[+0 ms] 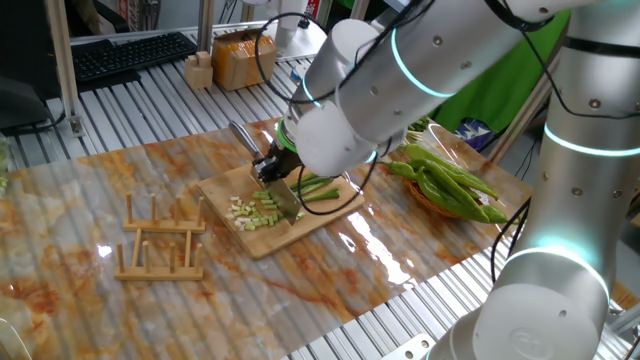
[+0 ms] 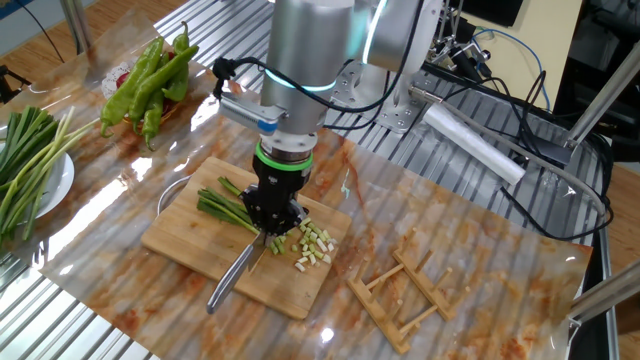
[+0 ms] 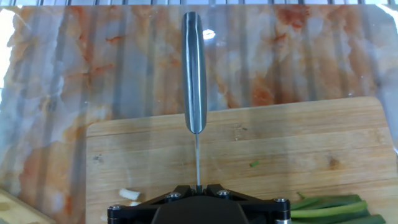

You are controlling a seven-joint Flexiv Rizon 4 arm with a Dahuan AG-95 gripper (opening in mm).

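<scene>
My gripper (image 1: pixel 266 172) is shut on a knife, its blade (image 1: pixel 286 200) pointing down over the cutting board (image 1: pixel 255 240). The silver knife handle (image 3: pixel 194 74) sticks out past the fingers, toward the top of the wrist view. Chopped pale pieces of scallion (image 2: pixel 316 240) lie on the board to one side of the blade. Longer green stalks (image 2: pixel 225 205) lie on the other side, partly hidden behind the gripper in exterior view 2. Whether the blade's edge touches the board cannot be made out.
A wooden peg rack (image 1: pixel 160 272) stands left of the board. Green peppers (image 1: pixel 450 185) fill a basket on the other side, and a plate of scallions (image 2: pixel 30 170) sits near them. A carton (image 1: pixel 245 58) and keyboard (image 1: pixel 135 55) are at the back. The marbled sheet before the board is clear.
</scene>
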